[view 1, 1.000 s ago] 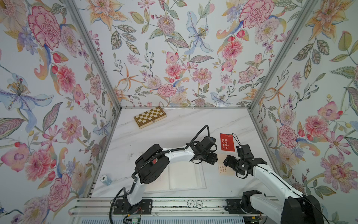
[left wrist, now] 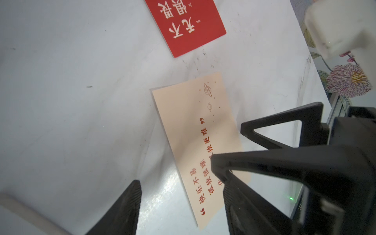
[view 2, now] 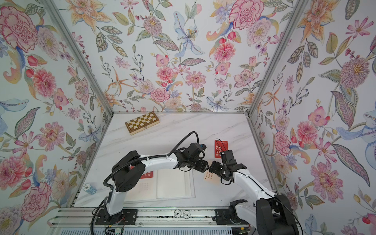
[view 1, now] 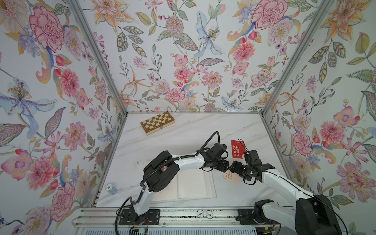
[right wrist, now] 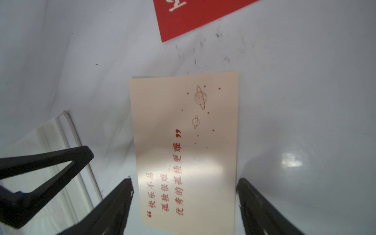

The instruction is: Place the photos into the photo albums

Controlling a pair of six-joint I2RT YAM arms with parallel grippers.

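A peach card with printed characters and planets [right wrist: 186, 148] lies on the table at the right, with my right gripper [view 1: 235, 167] low over it, its fingers open on either side in the right wrist view. My left gripper [view 1: 223, 166] hangs just left of it, open, with the card's left edge seen between its fingers. A red card [view 1: 237, 148] lies behind the peach one. The white album [view 1: 193, 186] lies open at the front middle, partly under my left arm, and another red patch [view 2: 145, 175] shows on it.
A chessboard [view 1: 157, 123] stands at the back left and a can [view 1: 110, 189] at the front left. The back middle of the table is clear. Floral walls and metal rails bound the table.
My right gripper has moved leftward, and the peach card has shifted left with it, toward the album. My left gripper has hardly moved.
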